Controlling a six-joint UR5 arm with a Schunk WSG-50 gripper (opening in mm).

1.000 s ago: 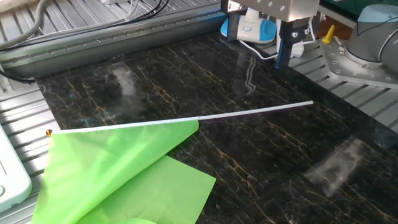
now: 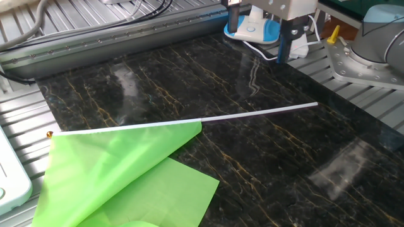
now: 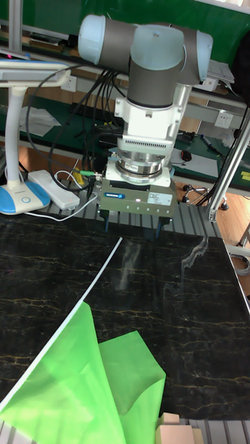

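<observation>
A green flag (image 2: pixel 113 167) on a thin white stick (image 2: pixel 259 114) lies on the black marbled board, its cloth folded over on itself. The bare end of the stick points away from the cloth, toward the robot's side in exterior view 3, where the flag (image 3: pixel 70 377) fills the lower left. Over the board's far edge, apart from the stick (image 3: pixel 101 271), hangs my gripper (image 2: pixel 257 46). Its two fingers are spread wide with nothing between them. In exterior view 3 the gripper (image 3: pixel 132 231) points downward beyond the stick's tip.
A blue-and-white lamp base (image 3: pixel 22 198) with a white cable stands behind the board. Beige blocks (image 3: pixel 178 431) sit at the near edge, and a pale green case (image 2: pixel 9 173) lies at the left. Much of the board (image 2: pixel 278 170) is bare.
My gripper has risen a little in exterior view 2 since one second ago. Its fingers stay apart. The flag and stick lie unmoved.
</observation>
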